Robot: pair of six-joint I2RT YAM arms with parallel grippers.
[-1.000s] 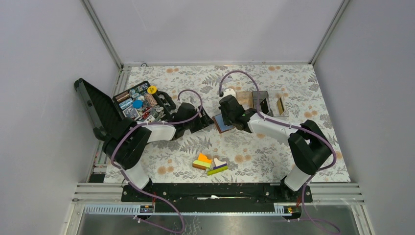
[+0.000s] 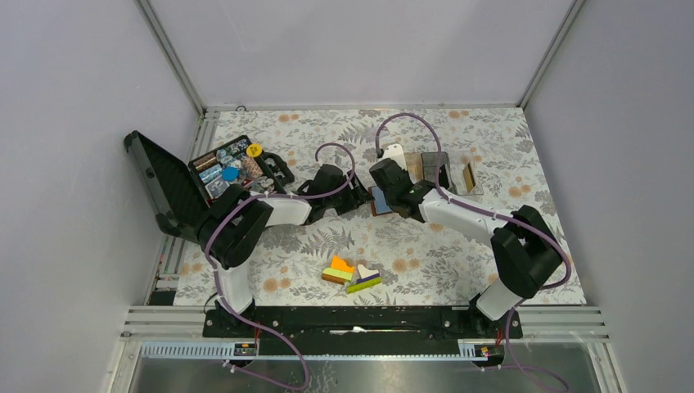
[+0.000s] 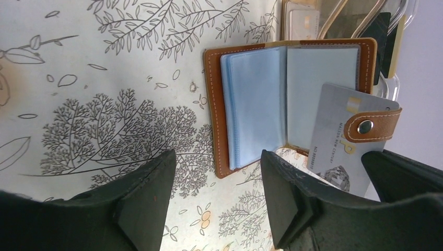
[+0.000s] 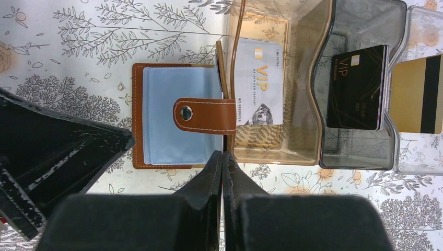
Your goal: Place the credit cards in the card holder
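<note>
A brown card holder [image 3: 214, 104] with blue sleeves [image 4: 177, 146] lies open on the table, its snap strap [image 4: 203, 115] upright on the right. My left gripper stands part open just left of it, nothing between its fingers. My right gripper is shut at the holder's right edge, beside the strap; whether anything thin is pinched is unclear. A silver card [image 4: 258, 81] lies in a clear tan compartment [image 4: 298, 146]. Black cards [image 4: 355, 86] and a gold card [image 4: 415, 97] stand in further compartments.
An open black case [image 2: 159, 180] with assorted items is at the left. Several coloured blocks [image 2: 352, 274] lie front centre. The table between them and the arms is clear.
My left gripper has moved right and slightly toward the back, toward the holder. The right arm has shifted slightly right, and the holder looks shifted slightly right and less tilted.
</note>
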